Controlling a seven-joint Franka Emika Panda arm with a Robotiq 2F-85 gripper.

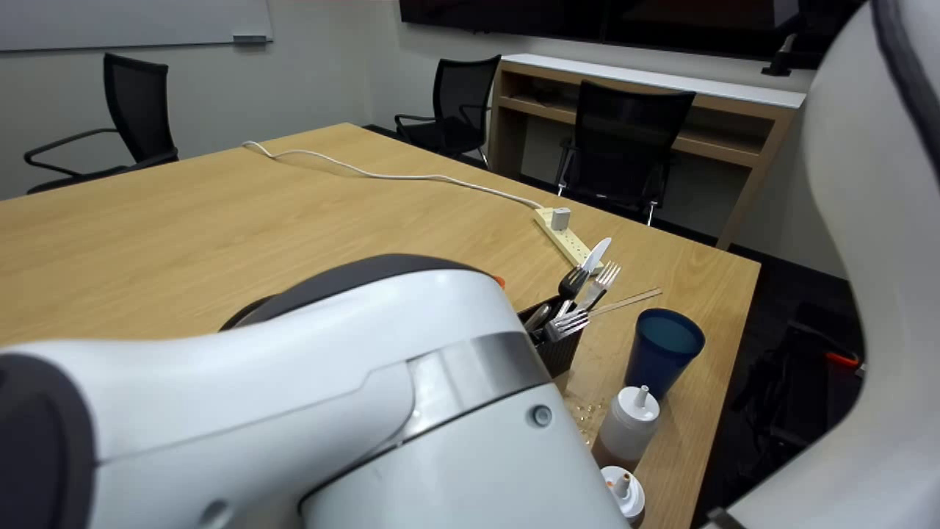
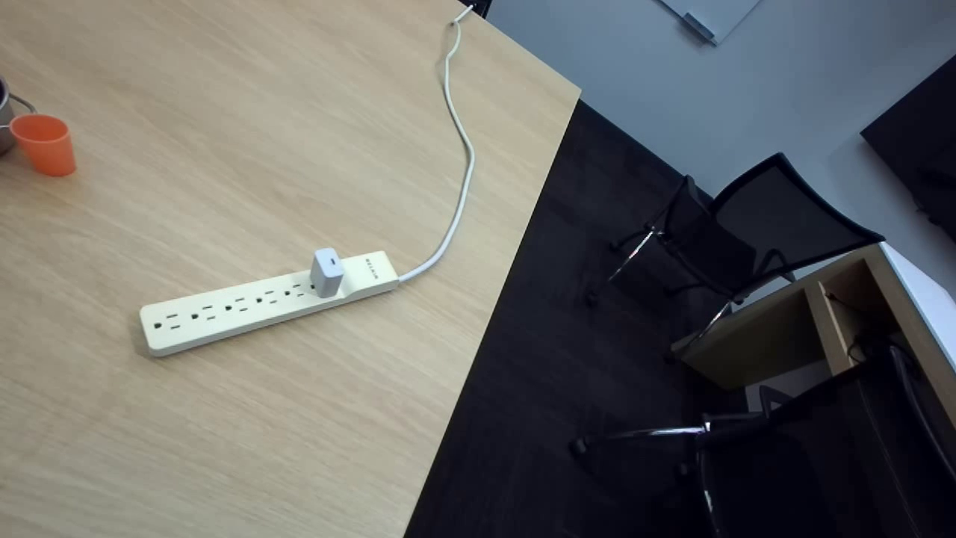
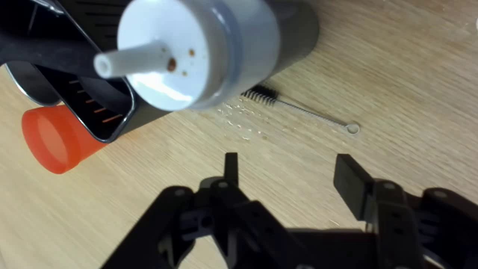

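Note:
In the wrist view my gripper stands open over the table, with bare wood between its fingers. Beyond the fingertips lies a small black-bristled brush (image 3: 309, 111) with a wire handle ending in a ring. A squeeze bottle with a white cap (image 3: 168, 53) rises close to the camera, overlapping the brush's bristle end. To its left is a black slotted holder (image 3: 123, 118) with dark utensils in it, and an orange cup (image 3: 51, 139) stands beside that. Exterior view 1 shows the arm but hides the gripper; two squeeze bottles, one being the clear bottle (image 1: 626, 427), stand there.
A blue cup (image 1: 667, 345) stands near the table's edge, behind the bottles. Cutlery (image 1: 588, 282) sticks up from the holder. A power strip (image 2: 269, 300) with a charger and white cord lies farther off. Small clear droplets or crumbs (image 3: 244, 123) dot the wood.

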